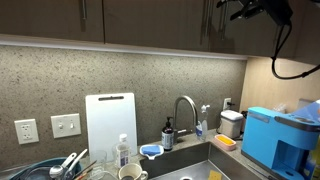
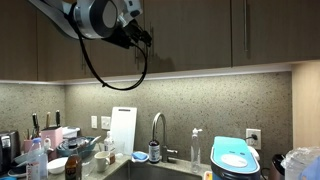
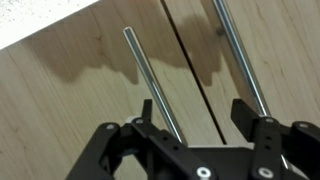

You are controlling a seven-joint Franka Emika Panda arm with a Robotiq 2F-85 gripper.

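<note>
My gripper is held up close to the wooden cabinet doors, its two fingers apart and nothing clasped between them. In the wrist view, one slim metal handle runs through the gap, near the left finger. A second metal handle passes beyond the right finger. Whether either finger touches a handle cannot be told. Exterior view 2 has the gripper in front of the upper cabinets, partly overlapping handles there. At the top of exterior view 1 the gripper is small and dark.
Below are a sink with a curved faucet, a white cutting board, a soap bottle, a clear bottle and a blue machine. A black cable loops under the arm. Air below the cabinets is clear.
</note>
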